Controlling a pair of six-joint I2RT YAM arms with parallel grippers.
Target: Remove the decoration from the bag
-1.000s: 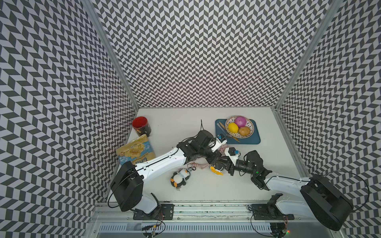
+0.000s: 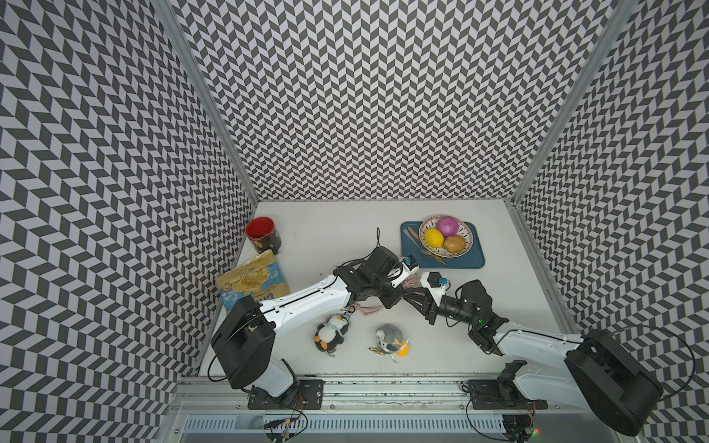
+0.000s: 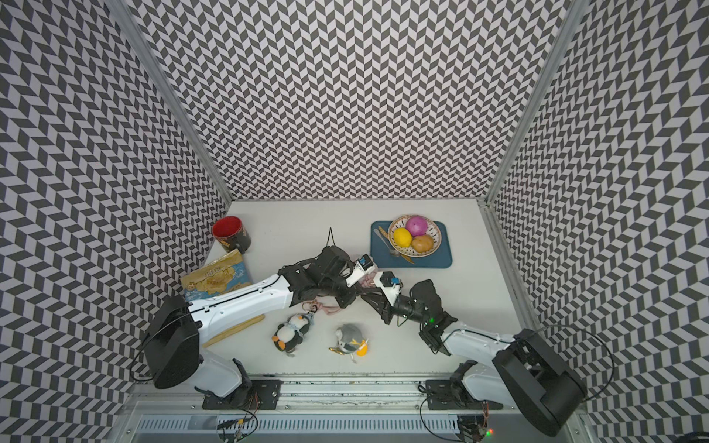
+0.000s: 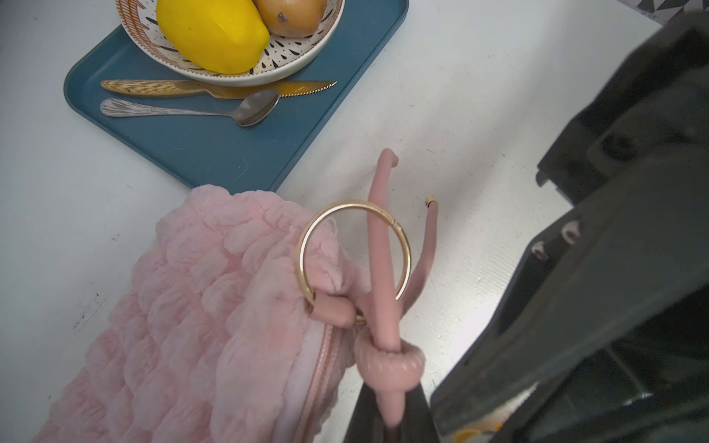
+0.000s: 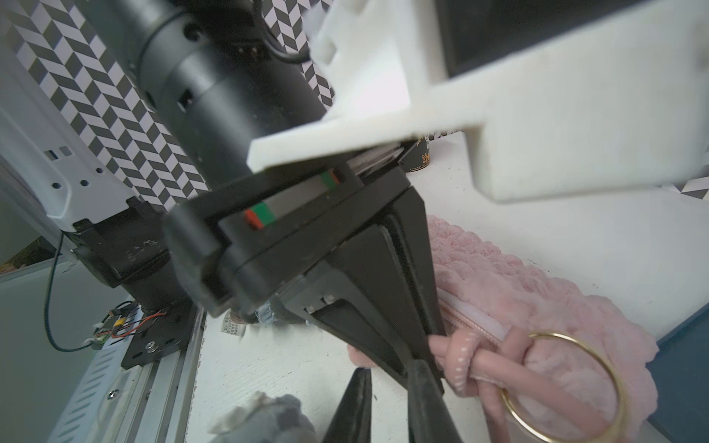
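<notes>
The pink fluffy bag (image 4: 199, 317) lies under my left arm, mostly hidden in the top views. At its zip end, a pink strap (image 4: 382, 295) is knotted beside a gold ring (image 4: 354, 205). My left gripper is shut on this strap just below the knot. My right gripper is partly open, nothing between its fingers, close to the left fingers (image 5: 395, 295). A grey plush with a yellow-orange part (image 2: 389, 338) is apart from both grippers, towards the table's front. To its left lies a black-and-white penguin plush (image 2: 331, 333).
A blue tray (image 2: 472, 258) with a fruit bowl (image 2: 447, 236) and cutlery stands at the back right. On the left are a red-black mug (image 2: 263, 234) and a yellow-blue packet (image 2: 254, 280). Bare table lies to the front right.
The grey plush was at my right gripper's fingers; it is now free of them and nearer the front edge. The penguin plush has shifted slightly. Both arms have barely moved.
</notes>
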